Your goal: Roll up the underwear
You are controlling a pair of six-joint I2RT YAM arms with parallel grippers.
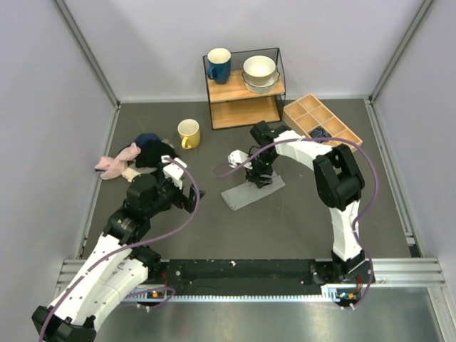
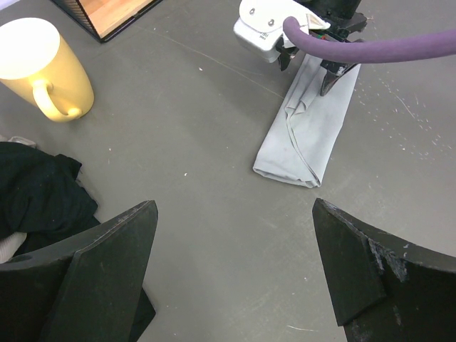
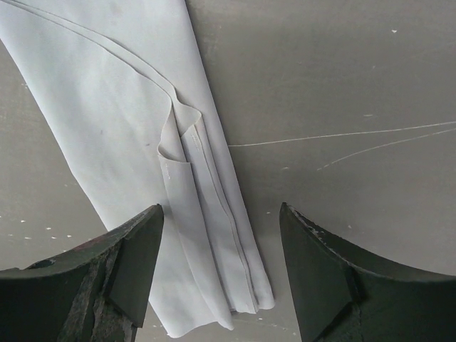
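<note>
The light grey underwear (image 1: 240, 196) lies flat and folded into a long strip on the dark table; in the right wrist view its cloth (image 3: 114, 121) shows narrow folded edges along one side. My right gripper (image 1: 258, 178) hangs open low over the strip's right end, one finger over the cloth and the other beside it in its wrist view. My left gripper (image 1: 191, 198) stands open left of the underwear, nothing between its fingers; the left wrist view shows the strip (image 2: 296, 149) beyond it.
A yellow mug (image 1: 189, 134) stands behind, a pile of dark and pink clothes (image 1: 149, 153) at left. At the back are a shelf (image 1: 235, 114) with a blue mug and bowls and a wooden organizer (image 1: 306, 114). The front middle of the table is clear.
</note>
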